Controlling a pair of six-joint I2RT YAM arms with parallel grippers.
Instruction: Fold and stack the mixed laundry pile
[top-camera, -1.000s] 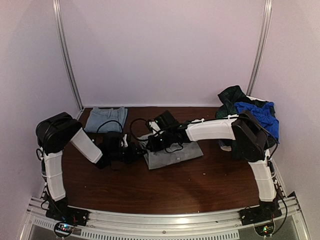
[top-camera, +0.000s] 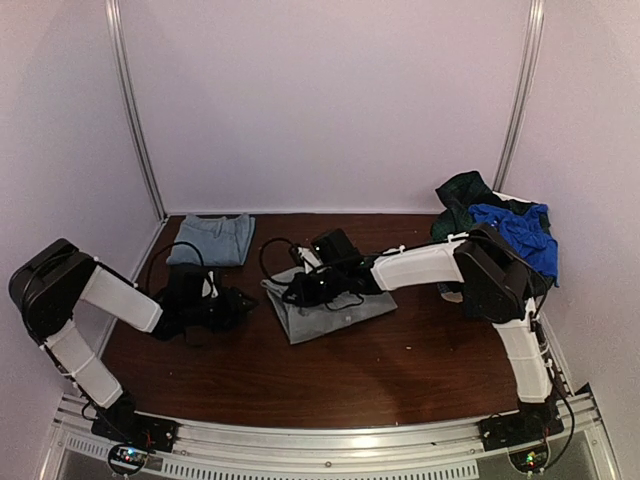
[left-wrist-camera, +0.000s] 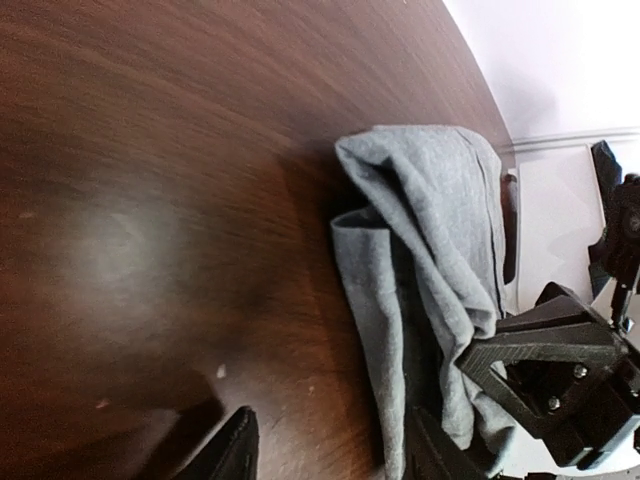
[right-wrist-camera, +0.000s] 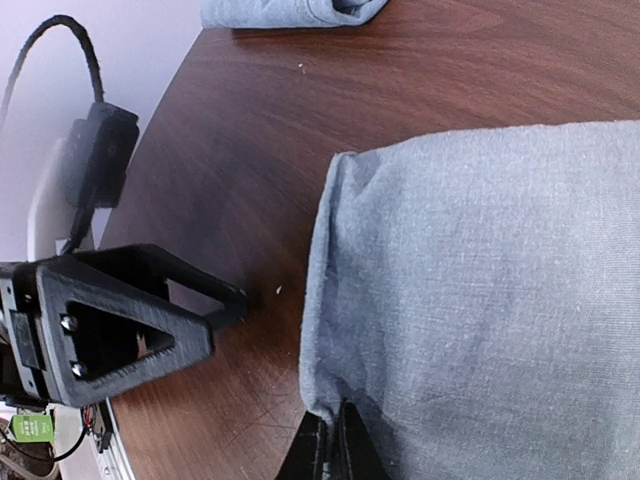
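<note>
A grey cloth (top-camera: 345, 320) lies in the middle of the wooden table, bunched along its left edge, as the left wrist view (left-wrist-camera: 440, 190) also shows. My right gripper (top-camera: 292, 295) is low over that left edge; in the right wrist view (right-wrist-camera: 460, 250) a fingertip meets the folded edge, and whether cloth is between the fingers is unclear. My left gripper (top-camera: 240, 305) stands just left of the cloth, clear of it, with its fingers apart. A folded light-blue cloth (top-camera: 212, 240) lies at the back left.
A pile of dark green and blue laundry (top-camera: 510, 228) sits at the right behind the right arm. The front of the table (top-camera: 320, 390) is bare. Walls enclose the back and sides.
My left gripper has moved left, away from the cloth. The grey cloth and my right gripper have shifted slightly left.
</note>
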